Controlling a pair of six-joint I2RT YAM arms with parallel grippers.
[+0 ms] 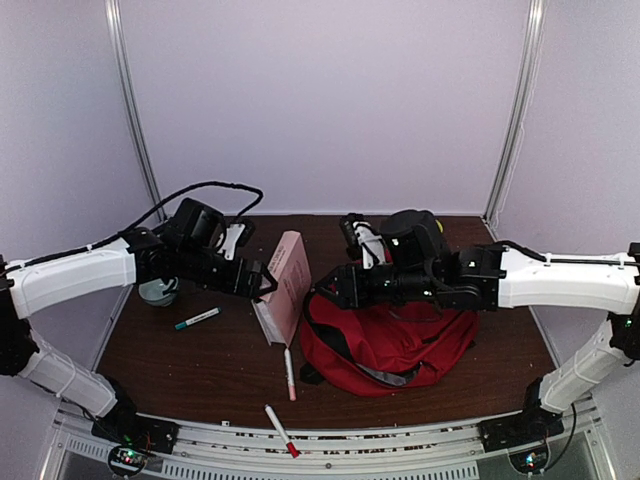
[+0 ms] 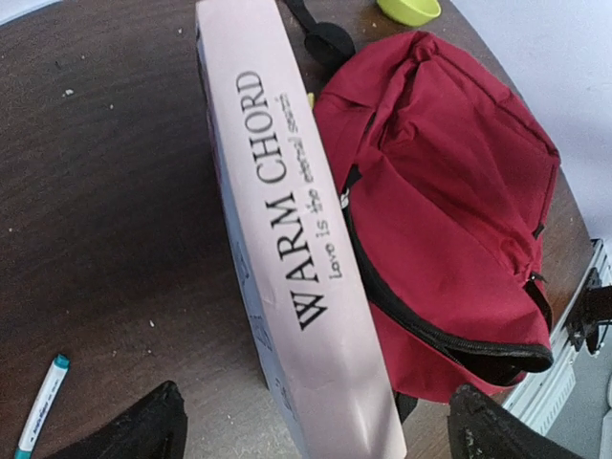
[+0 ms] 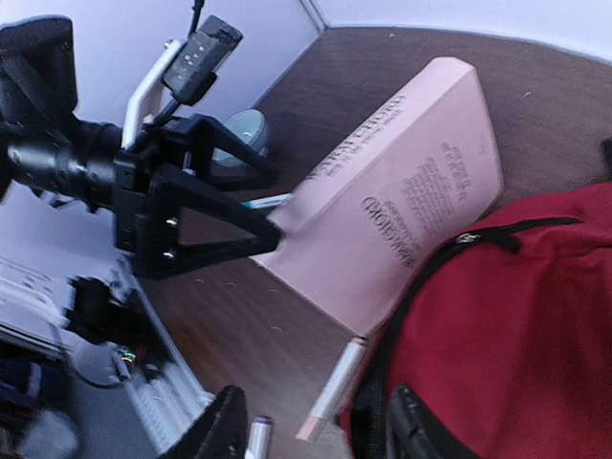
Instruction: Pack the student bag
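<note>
A pink book (image 1: 282, 290) stands upright on the table beside the red backpack (image 1: 390, 350); its "WARM CHORD" spine faces the left wrist camera. My left gripper (image 1: 258, 282) is open, its fingers around the near part of the book (image 2: 296, 239) without visibly gripping it. My right gripper (image 1: 330, 284) hangs above the backpack's left part, just right of the book, with nothing seen between its fingers; in the right wrist view its fingertips are blurred at the bottom edge.
Markers lie on the table: a teal one (image 1: 197, 318), a pink one (image 1: 290, 374) and a red-capped one (image 1: 282, 430) at the front edge. A bowl (image 1: 158, 292) sits at the left; a yellow bowl (image 2: 407, 10) is behind the bag.
</note>
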